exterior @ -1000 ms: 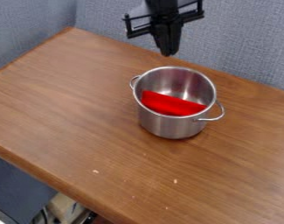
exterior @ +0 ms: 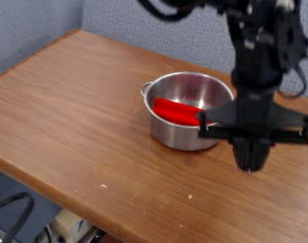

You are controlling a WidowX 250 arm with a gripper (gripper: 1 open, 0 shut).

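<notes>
A silver metal pot [exterior: 178, 139] with side handles stands on the wooden table, and a red block [exterior: 174, 112] lies inside it. The black gripper [exterior: 251, 154] hangs low in front of the pot's right side, hiding part of it. The gripper is shut, with nothing visible between its fingers.
The wooden table [exterior: 81, 114] is clear to the left and in front of the pot. A grey padded wall runs along the back, and dark material with cables lies beyond the table's front left edge.
The gripper has come from high at the back, above the pot, forward and down to the right. The pot and red block appear unmoved.
</notes>
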